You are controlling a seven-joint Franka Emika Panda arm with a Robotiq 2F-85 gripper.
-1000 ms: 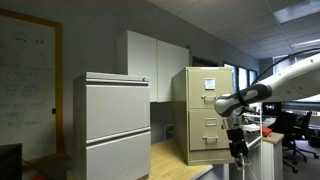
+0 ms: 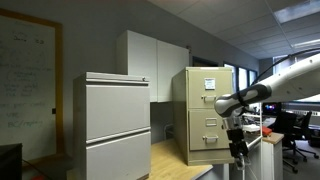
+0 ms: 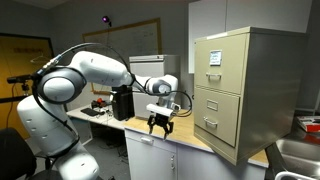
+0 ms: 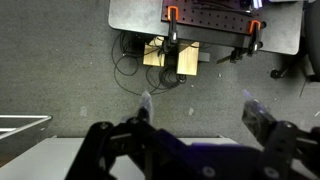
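Note:
My gripper [image 2: 238,152] hangs beside the tan filing cabinet [image 2: 209,110], pointing down, in the first exterior view. From the second exterior view, the gripper [image 3: 160,122] is in front of the wooden counter, left of that cabinet [image 3: 222,112]. Looking down in the wrist view, the dark fingers of the gripper stand wide apart at the lower edge, with grey floor and nothing held between them. A grey filing cabinet [image 2: 117,112] stands on the other side of the counter.
The wooden counter top [image 2: 172,163] looks bare between the cabinets. White cupboards [image 2: 152,62] hang behind it. A sink [image 3: 300,152] lies at the far right of the second exterior view. Cables [image 4: 128,50] lie on the floor below the arm's mounting plate [image 4: 140,14].

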